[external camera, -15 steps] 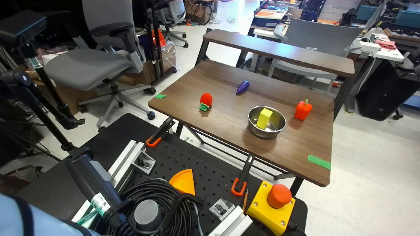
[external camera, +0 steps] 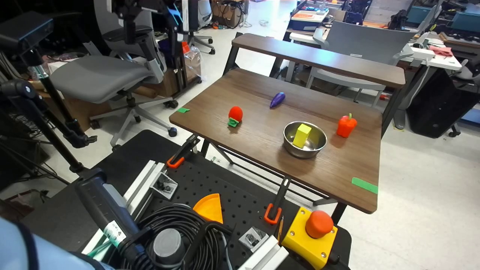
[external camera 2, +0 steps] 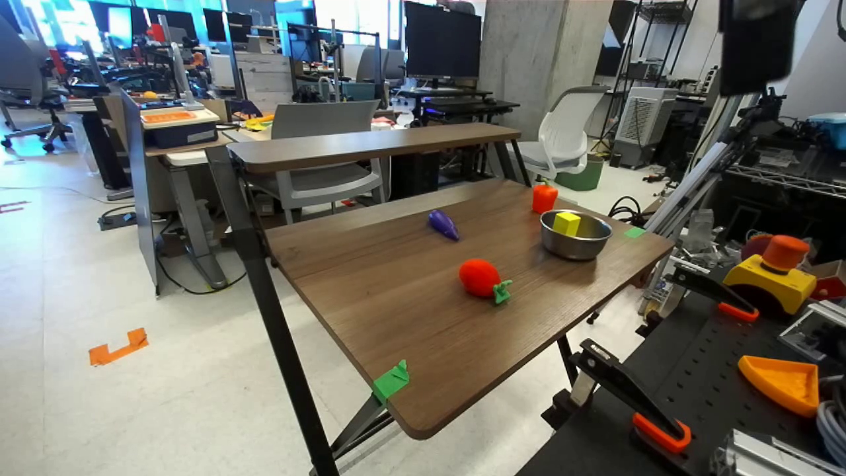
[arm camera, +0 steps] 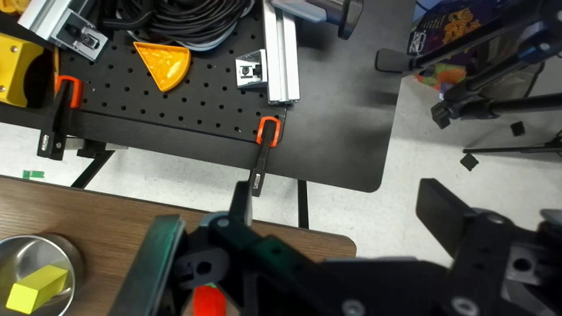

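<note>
My gripper stands wide open in the wrist view, nothing between its fingers. Exterior view 1 catches it (external camera: 155, 31) at the top left, high above the level of the table. On the brown table lie a red tomato-like toy with green leaves (external camera: 236, 115), a purple eggplant (external camera: 277, 99) and a red pepper (external camera: 346, 125). Inside the steel bowl (external camera 2: 568, 247) a yellow block (external camera: 302, 135) leans on end. Part of the bowl (arm camera: 79, 255) shows at the wrist view's lower left. Gripper parts hide most of the red toy (arm camera: 208, 301) there.
A raised shelf (external camera: 315, 58) spans the table's back edge. In front stands a black pegboard bench with clamps (external camera: 278, 202), coiled cable, an orange wedge (external camera: 209, 207) and a yellow box with a red button (external camera: 317, 229). Much of the tabletop is bare.
My gripper has come into exterior view 1 at the top left, where it was absent a second ago. The objects on the table and in the bowl have not moved.
</note>
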